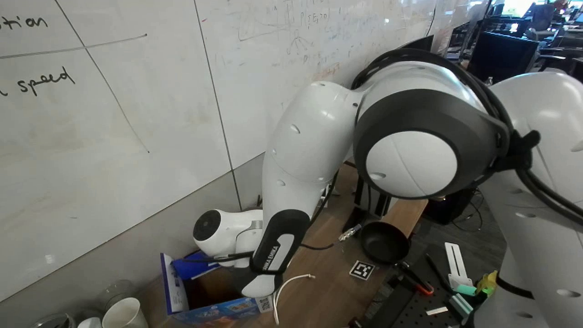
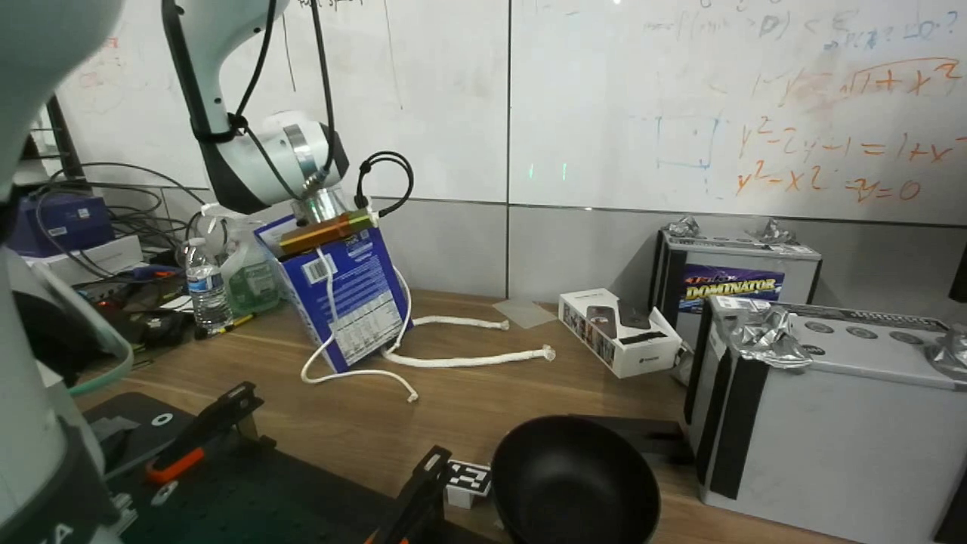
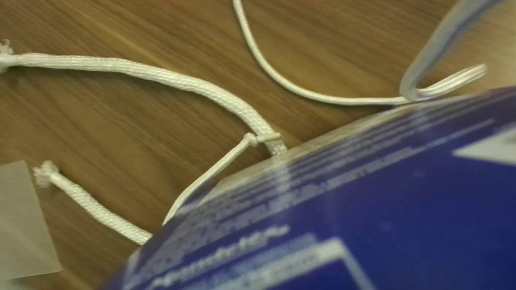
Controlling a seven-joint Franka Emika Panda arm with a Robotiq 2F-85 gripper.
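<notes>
A blue printed box [image 2: 363, 290] stands tilted on the table in exterior view 2, its top leaning against my gripper [image 2: 323, 234]. Exterior view 1 shows the same box [image 1: 218, 310] with its top open and a dark inside. Its blue side [image 3: 411, 208] fills the lower right of the wrist view, blurred by closeness. My gripper is shut on the box at its upper edge; the fingertips themselves are hidden. White rope [image 2: 467, 360] lies on the wood beside the box, and a thinner white cord [image 2: 331, 313] hangs down across its face.
A black pan [image 2: 576, 480] sits near the front, beside a marker block [image 2: 468, 479]. A white carton [image 2: 621, 331] and grey cases [image 2: 843, 408] stand to the right. Bottles [image 2: 207, 285] crowd the left. White cups [image 1: 125, 314] stand at the lower left of exterior view 1.
</notes>
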